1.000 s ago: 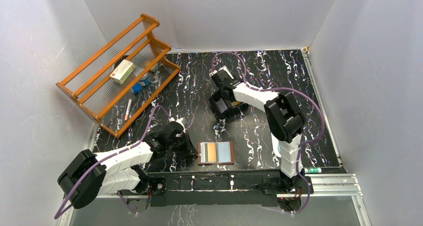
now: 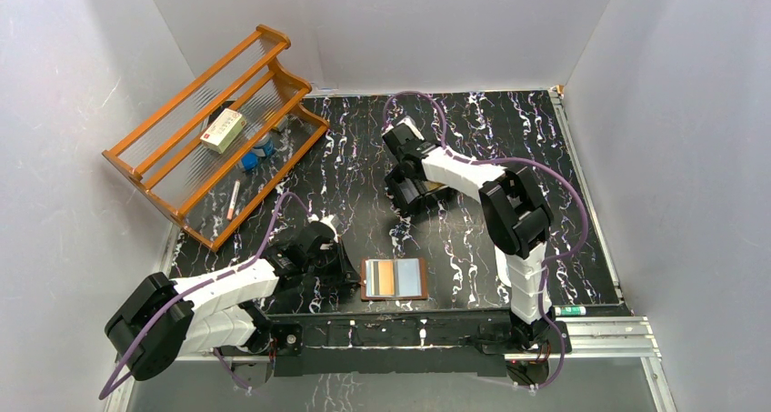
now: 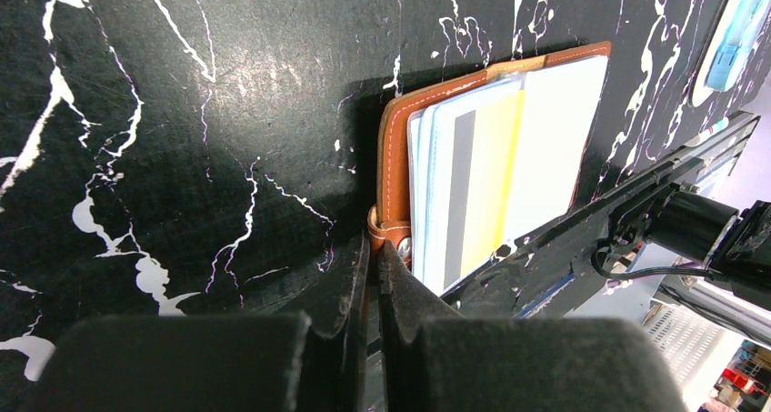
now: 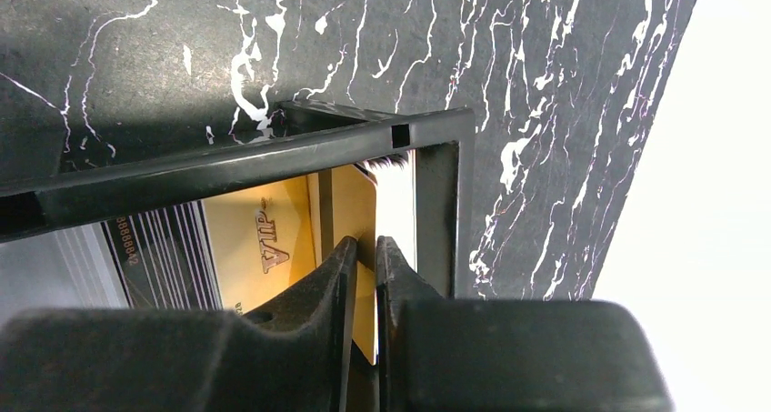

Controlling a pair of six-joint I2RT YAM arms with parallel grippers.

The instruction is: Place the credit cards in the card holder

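The open brown card holder [image 2: 363, 288] lies near the table's front edge, with light cards and a dark-striped, yellow card [image 3: 495, 171] in its sleeves. At its left edge, my left gripper is shut on a corner of the brown leather. My right gripper reaches into the black basket [image 4: 227, 162]. Its fingers stand slightly apart, and a gold card [image 4: 355, 203] leans in the narrow gap between them; whether they press on it cannot be told. Flat in the basket lie another gold card [image 4: 264, 239] and a black striped card [image 4: 168, 257].
A wooden shelf [image 2: 194, 139] with small boxes and jars stands at the back left. A white and blue item [image 3: 735, 44] lies right of the holder, partly hidden by my right arm from above. Between basket and holder the table is clear.
My right arm has shifted slightly left, and the basket has moved a little to the right under the gripper. The left arm and the holder have stayed still.
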